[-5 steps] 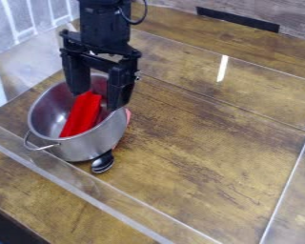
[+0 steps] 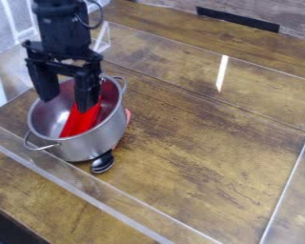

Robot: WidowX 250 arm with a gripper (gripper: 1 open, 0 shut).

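Note:
My black gripper (image 2: 62, 83) hangs over the left part of a steel pot (image 2: 94, 143) with wire handles, its fingers apart with nothing visible between them. Inside the pot lies a long red object (image 2: 84, 118), partly hidden. A small dark, shiny object (image 2: 102, 163) rests on the wood just in front of the pot, and a bit of something red shows at its right side.
The wooden table (image 2: 219, 143) is clear across the middle and right. A pale strip lies along the left edge, and a dark band runs along the back at top right.
My gripper has moved left, from above the pot's right part to its left part. The pot and red object stay put, with less of the red object's right part showing.

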